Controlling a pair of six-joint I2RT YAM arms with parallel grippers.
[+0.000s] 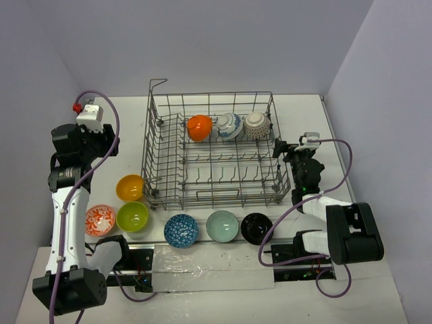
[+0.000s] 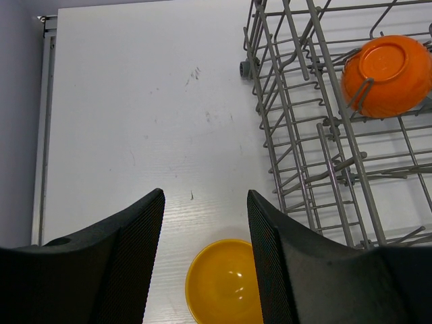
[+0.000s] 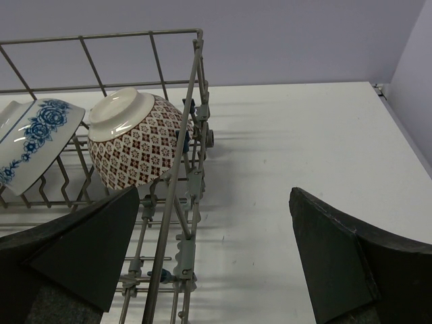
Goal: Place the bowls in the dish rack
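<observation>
In the rack point(image 1: 202, 202) an orange bowl point(image 1: 199, 127), a blue-floral bowl point(image 1: 229, 125) and a patterned bowl point(image 1: 256, 124) lie tipped along the back. Outside it sit yellow point(image 1: 129, 187), green point(image 1: 132, 217), red-patterned point(image 1: 100, 220), blue-patterned point(image 1: 181, 230), celadon point(image 1: 222, 226) and black point(image 1: 256, 228) bowls. My left gripper is open at the rack's left, with the yellow bowl lower between its fingers in the left wrist view. My right gripper stands open at the rack's right edge, nothing held.
Bare table point(image 2: 142, 101) lies left of the rack and also to its right point(image 3: 317, 148). Grey walls bound the back and both sides.
</observation>
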